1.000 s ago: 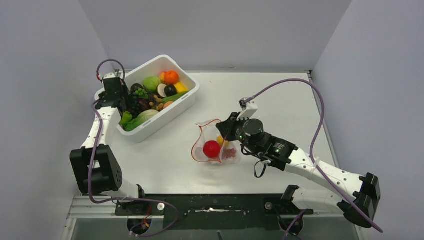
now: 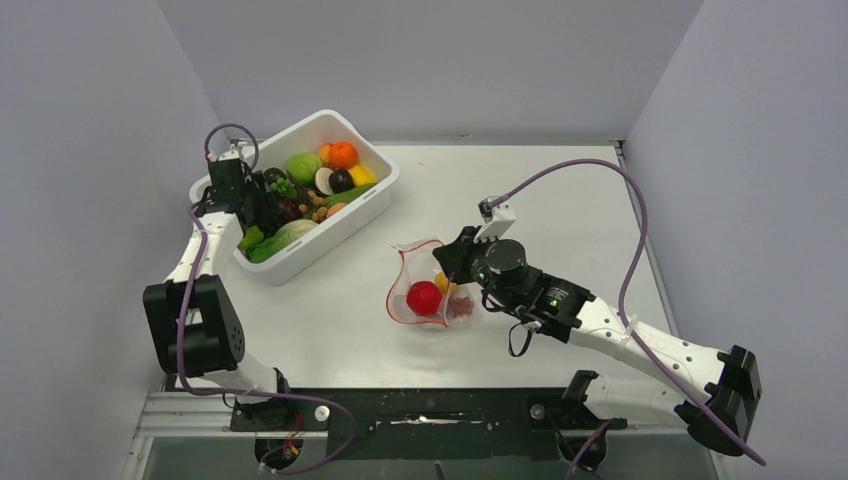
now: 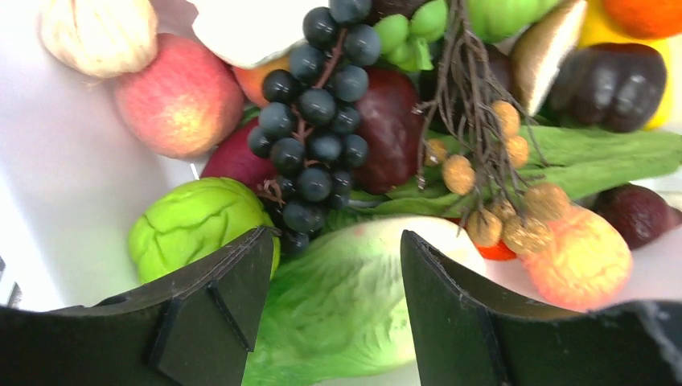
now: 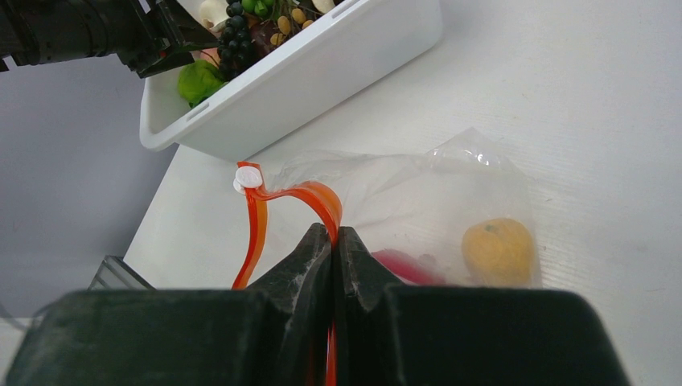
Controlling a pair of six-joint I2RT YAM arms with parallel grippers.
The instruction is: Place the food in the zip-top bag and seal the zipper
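Note:
A clear zip bag with an orange-red zipper edge [image 4: 314, 193] lies on the table with its mouth spread. Inside it are a red round food [image 2: 424, 298], a yellow food [image 4: 498, 251] and some small pinkish pieces [image 2: 461, 305]. My right gripper is shut on the bag's zipper edge. Over the left end of the white bin [image 2: 340, 225], my left gripper has its fingers apart, nothing between them. Below it in the left wrist view show dark grapes [image 3: 314, 137], a green cabbage-like ball [image 3: 201, 229] and a pale leafy vegetable [image 3: 346, 297].
Further food fills the bin, including a peach [image 3: 178, 95], a garlic bulb [image 3: 98, 34] and an orange [image 2: 343, 155]. Bin walls stand close around my left gripper. Clear white table [image 2: 540, 190] lies behind the bag and to its right.
My left gripper has shifted slightly to the right within the bin's left end. The right arm stays still, keeping the bag edge. The bag's left edge moved a little.

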